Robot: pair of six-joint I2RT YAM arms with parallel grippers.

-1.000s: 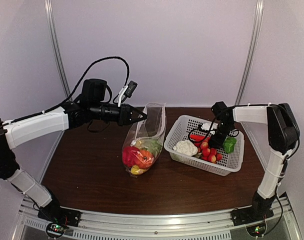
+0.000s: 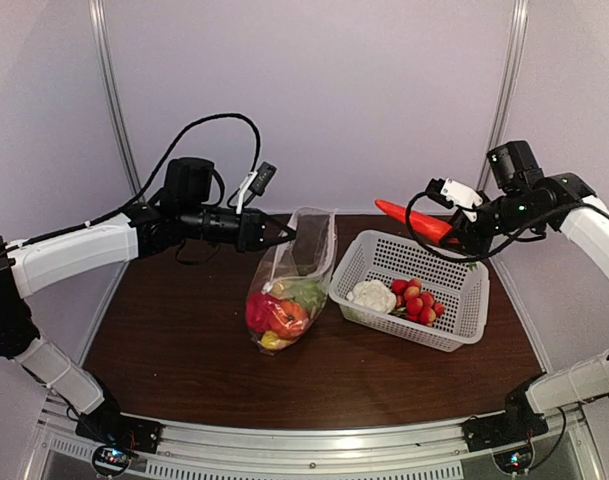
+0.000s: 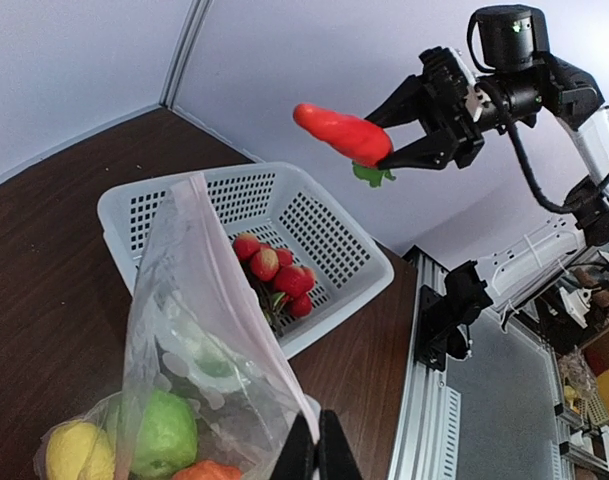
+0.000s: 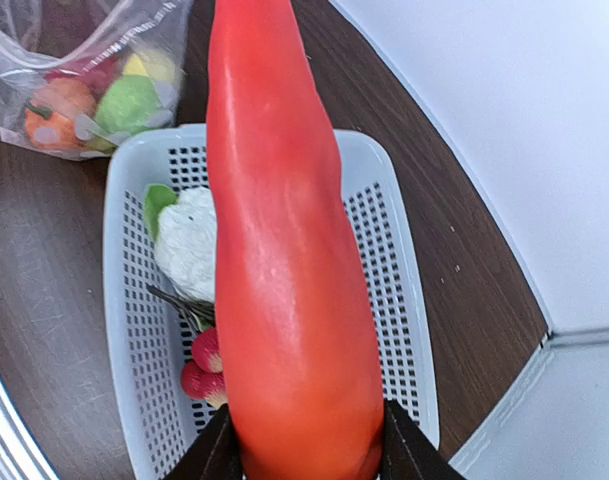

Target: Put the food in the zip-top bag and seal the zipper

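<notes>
A clear zip bag (image 2: pixel 289 300) stands mid-table, holding colourful vegetables, including a green one (image 3: pixel 164 435) and a yellow one (image 3: pixel 79 450). My left gripper (image 2: pixel 281 235) is shut on the bag's top edge. My right gripper is shut on a long red vegetable, raised above the white basket (image 2: pixel 349 285); some green shows beneath it in the left wrist view. The basket holds a cauliflower (image 2: pixel 370 296) and several red radishes (image 2: pixel 424 305).
The dark wooden table (image 2: pixel 164 330) is clear at left and front. Pale walls (image 2: pixel 304 120) enclose the back and sides.
My right gripper has risen out of the basket with the red vegetable, which now points toward the bag. The left arm has stayed in place.
</notes>
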